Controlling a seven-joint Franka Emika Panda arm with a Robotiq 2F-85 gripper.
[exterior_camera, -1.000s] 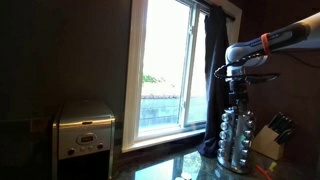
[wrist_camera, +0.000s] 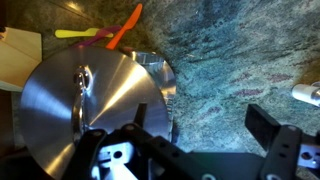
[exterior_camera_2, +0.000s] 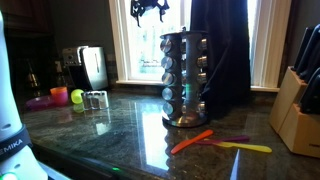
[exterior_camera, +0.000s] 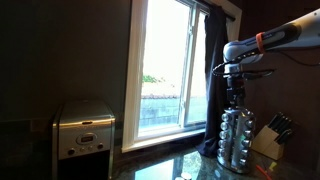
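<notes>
A round steel spice rack (exterior_camera_2: 186, 85) with jars in several tiers stands upright on the dark counter; its shiny lid (wrist_camera: 60, 110) fills the left of the wrist view. My gripper is open, its fingers (wrist_camera: 262, 125) wide apart and bare counter showing between them. In the second exterior view the gripper (exterior_camera_2: 150, 12) hangs above and left of the rack's top, apart from it. Before the rack lie an orange utensil (exterior_camera_2: 192, 141), a yellow one (exterior_camera_2: 246, 147) and a purple one (exterior_camera_2: 222, 140).
A knife block (exterior_camera_2: 300, 115) stands right of the rack. To the left are small glass jars (exterior_camera_2: 97, 100), an orange cup (exterior_camera_2: 60, 97) and a silver toaster-like appliance (exterior_camera: 84, 140). A white object (wrist_camera: 306, 94) lies at the wrist view's right edge. The counter's middle is clear.
My arm and gripper have shifted slightly upward over the rack. The rack and the other things have stayed where they were.
</notes>
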